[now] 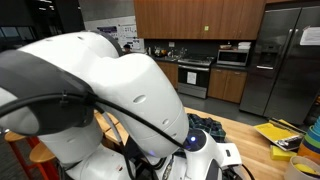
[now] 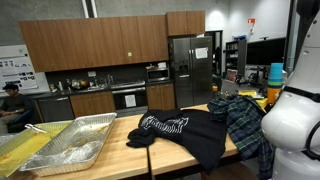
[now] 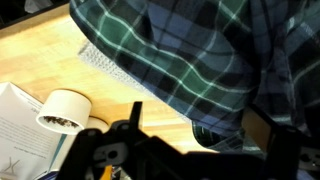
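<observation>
A dark green and navy plaid cloth (image 3: pixel 170 55) fills much of the wrist view, loosely bunched. My gripper stands open, its dark fingers (image 3: pixel 125 135) spread at the lower part of that view. Between them show the cloth's edge and bare wood; whether the fingertips touch the cloth I cannot tell. In exterior view 1 the white arm (image 1: pixel 90 80) hides the gripper, and part of the plaid cloth (image 1: pixel 208 126) shows behind it. Exterior view 2 has the plaid cloth (image 2: pixel 240 120) draped at the table's right side, next to the arm.
A white mug (image 3: pixel 65 110) and an open book (image 3: pixel 25 135) lie left of the cloth, near a grey textured piece (image 3: pixel 110 68). A black cloth (image 2: pixel 180 128) spreads over the table's middle; foil trays (image 2: pixel 75 143) stand at the left. Yellow items (image 1: pixel 276 132) lie at the right.
</observation>
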